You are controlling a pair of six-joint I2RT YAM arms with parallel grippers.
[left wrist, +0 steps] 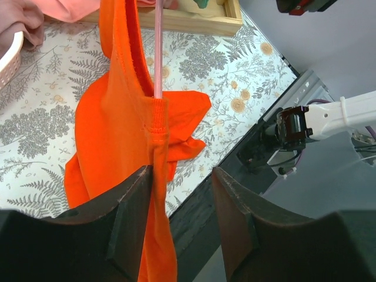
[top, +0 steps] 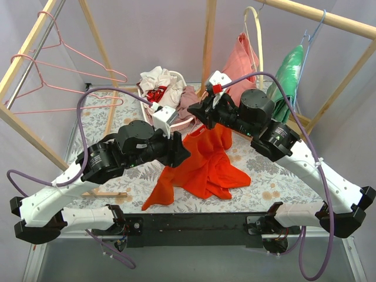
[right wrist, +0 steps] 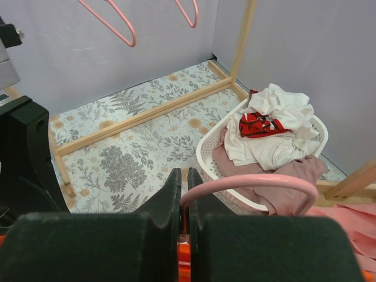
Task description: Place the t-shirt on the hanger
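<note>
The orange t-shirt point(top: 205, 161) hangs below both grippers in the top view, its lower part spread over the patterned floor. In the left wrist view, a pink hanger point(left wrist: 158, 53) runs into the shirt's opening. My right gripper is shut on the hanger near its hook point(right wrist: 252, 181); orange cloth shows just beneath the fingers. Over the shirt's left side, my left gripper point(top: 181, 154) stands open. Its wrist view shows the orange cloth point(left wrist: 154, 153) beside and behind the left finger, not gripped. Much of the hanger inside the shirt is hidden.
A white basket point(right wrist: 207, 147) of clothes stands behind the shirt. Empty pink hangers point(top: 76, 64) hang from the left rack; pink point(top: 242, 64) and green point(top: 286, 73) garments hang at the right. Wooden rack posts point(top: 208, 47) rise around the floor.
</note>
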